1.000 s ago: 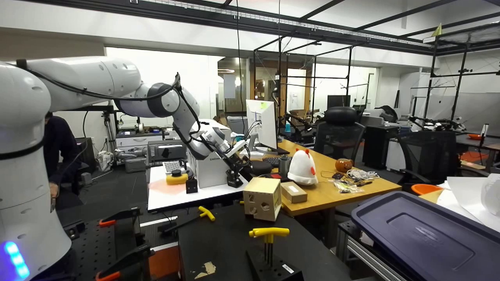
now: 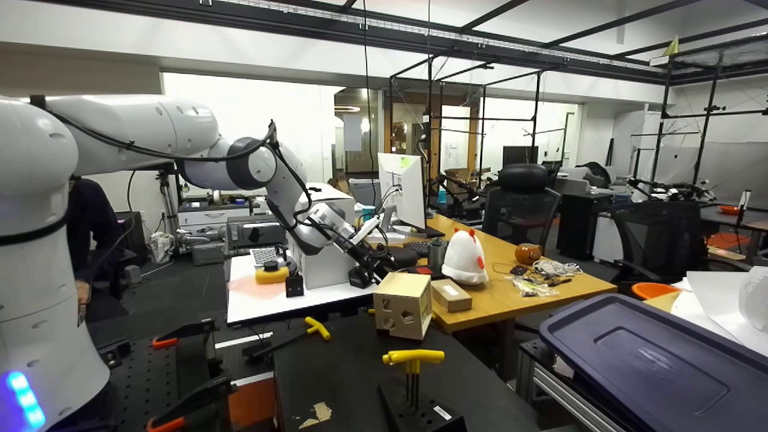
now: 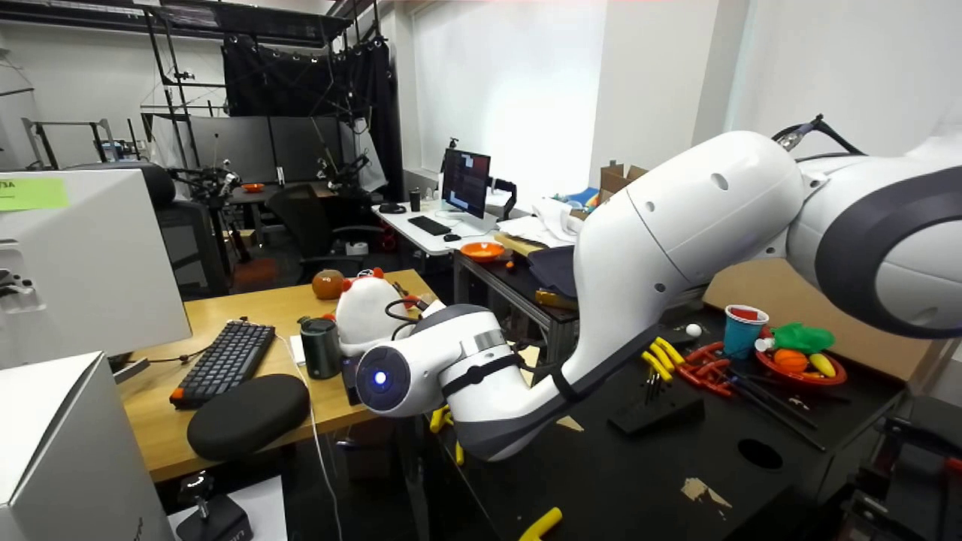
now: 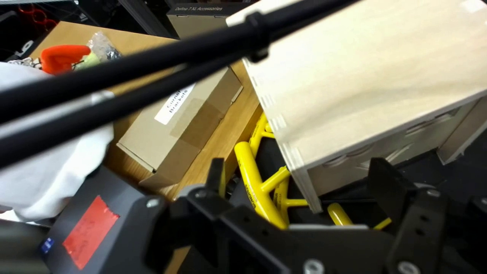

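Observation:
My gripper is open in the wrist view, its two black fingers well apart and nothing held between them. Beyond the gap are a corner of the pale wooden box [image 4: 365, 77] and yellow T-handles [image 4: 258, 185], partly covered by the box and the gripper. In exterior view 1 the wooden box [image 2: 403, 306], with shaped cutouts in its side, sits at the far edge of the black table [image 2: 345, 381]. There the gripper [image 2: 368, 272] appears just left of the box's upper edge; the gap in depth is unclear. The arm hides both gripper and box in exterior view 2.
A cardboard box [image 2: 452, 295] and a white plush toy [image 2: 465, 258] stand on the wooden desk behind. Nearer on the black table, a yellow-handled tool [image 2: 413, 356] stands in a black holder. Another yellow handle [image 2: 317, 327] lies at the left edge. A monitor [image 3: 81, 261] stands beside the arm.
The upper arm has come down slightly. My gripper has shifted a little to the right, nearer the wooden box in exterior view 1. The box and the tools have stayed put.

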